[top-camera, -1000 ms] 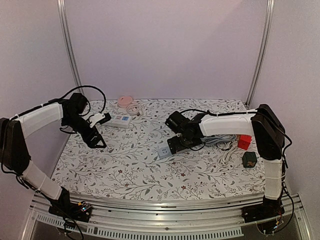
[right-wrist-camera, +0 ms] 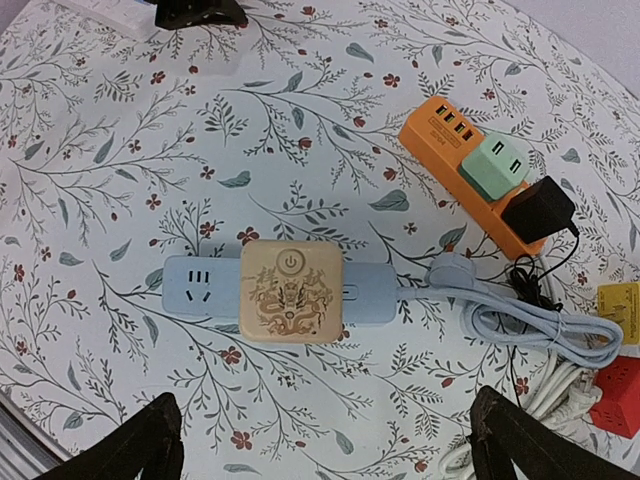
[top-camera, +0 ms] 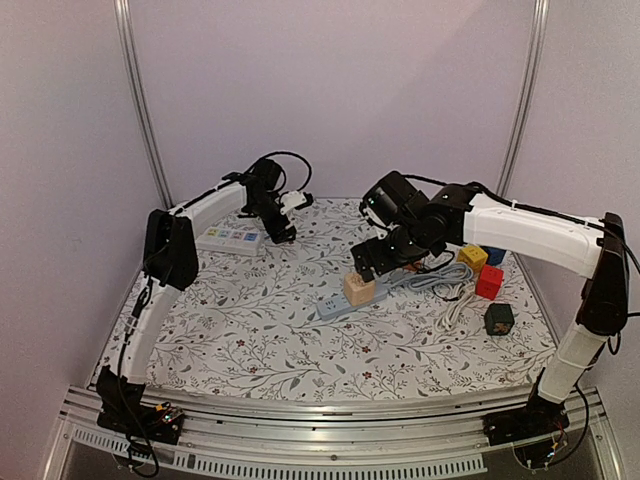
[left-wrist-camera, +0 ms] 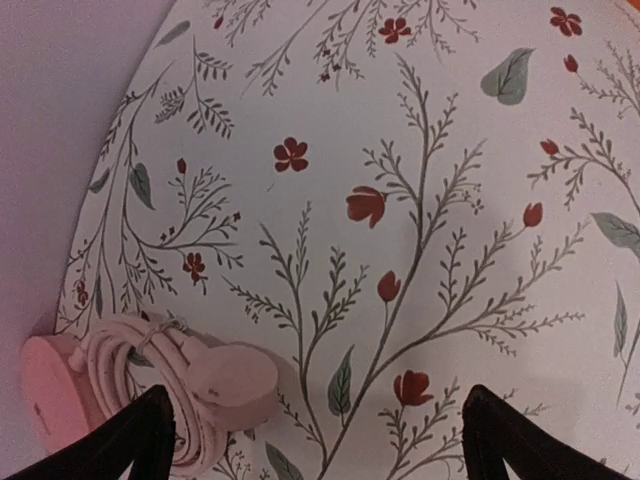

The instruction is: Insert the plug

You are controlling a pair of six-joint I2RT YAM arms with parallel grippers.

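Observation:
A beige cube plug with dragon print (right-wrist-camera: 290, 292) sits on the middle of the light blue power strip (right-wrist-camera: 198, 287), whose sockets show at its left end. My right gripper (top-camera: 375, 260) hangs open above it, with both fingers at the bottom of the right wrist view. My left gripper (top-camera: 283, 225) is open over the back left of the table, above a coiled pink cable with its round plug (left-wrist-camera: 230, 385) and a pink disc (left-wrist-camera: 55, 390). Nothing shows between either pair of fingers.
An orange strip (right-wrist-camera: 440, 137) with green and black blocks, coiled cables, a yellow block (right-wrist-camera: 618, 312), a red block (right-wrist-camera: 615, 395) and a dark cube (top-camera: 499, 319) crowd the right side. A white strip (top-camera: 225, 240) lies back left. The front left is clear.
My left gripper has swung toward the back and rightward. My right gripper has risen off the strip, uncovering the beige cube, and shifted slightly right.

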